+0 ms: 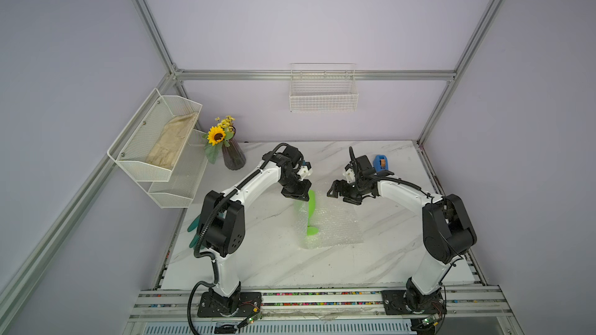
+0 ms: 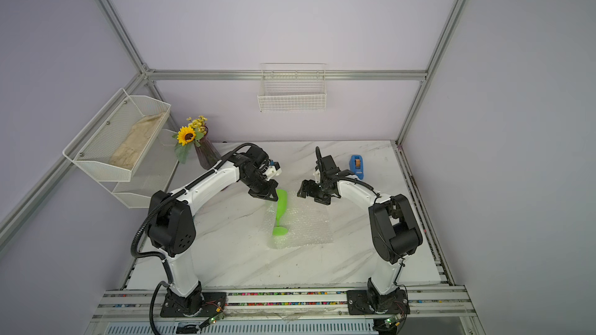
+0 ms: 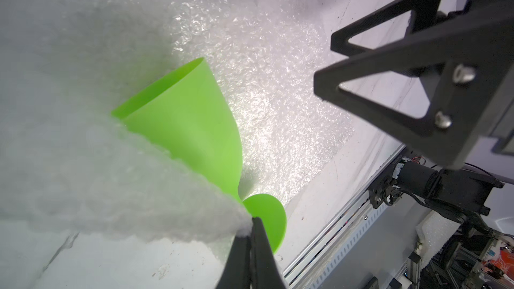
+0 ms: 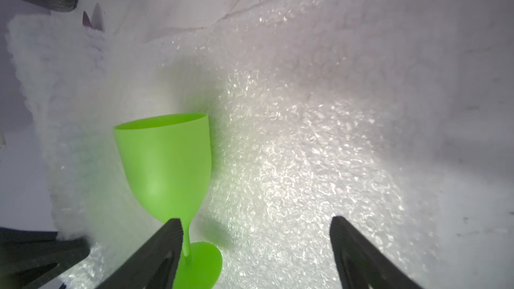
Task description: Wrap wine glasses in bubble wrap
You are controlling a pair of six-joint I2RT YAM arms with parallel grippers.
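Observation:
A lime-green wine glass lies on its side on the clear bubble wrap, its rim toward the back wall. In the left wrist view my left gripper is shut on an edge of the bubble wrap, and the lifted flap covers part of the wine glass. That flap rises along the left of the wine glass in the right wrist view. My right gripper is open above the bubble wrap, to the right of the glass, with nothing between its fingers.
A blue tape dispenser stands behind the right arm. At the back left is a dark vase with sunflowers, near white mesh shelves. The table's front and right side are clear.

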